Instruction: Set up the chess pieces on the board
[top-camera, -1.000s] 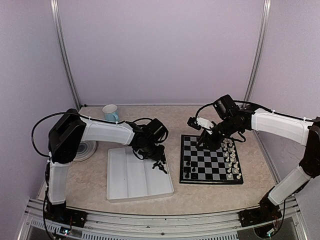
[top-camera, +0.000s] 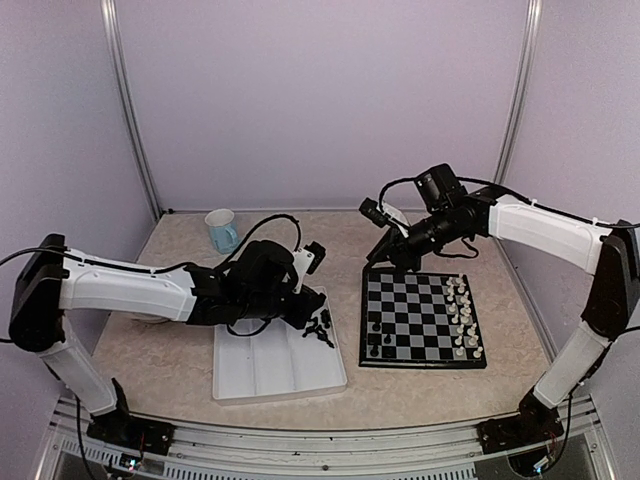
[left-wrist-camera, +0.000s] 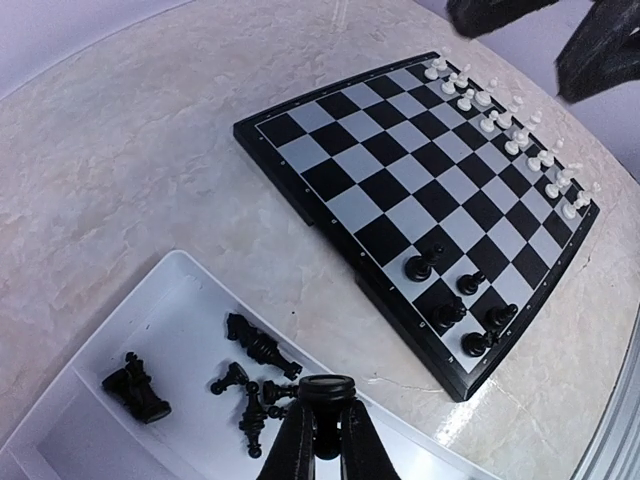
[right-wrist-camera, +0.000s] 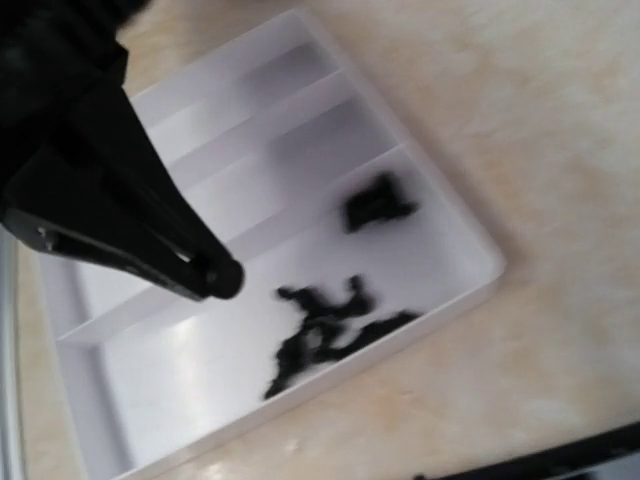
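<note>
In the left wrist view a black chess piece (left-wrist-camera: 328, 392) is pinched by my left gripper, its round base outward, above the tray (left-wrist-camera: 178, 262). More black pieces (left-wrist-camera: 262, 345) lie loose inside. On the checkered board (left-wrist-camera: 345, 160), white pieces (left-wrist-camera: 505, 120) line the far side and several black pieces (left-wrist-camera: 425, 262) stand at the near corner. My right gripper shows at the top right with its two fingers apart and nothing between them; in the top view it hovers by the board's back left corner.
A light blue mug (top-camera: 222, 230) stands at the back left of the table. Clear tabletop (top-camera: 310, 235) lies behind the tray, and a narrow strip separates tray and board. Both arms reach in close to each other. The right wrist view is blurred.
The left arm has swung round, its gripper lifting from the tray with a piece and turning toward the right. The right gripper has shifted back and left, off the board's middle.
</note>
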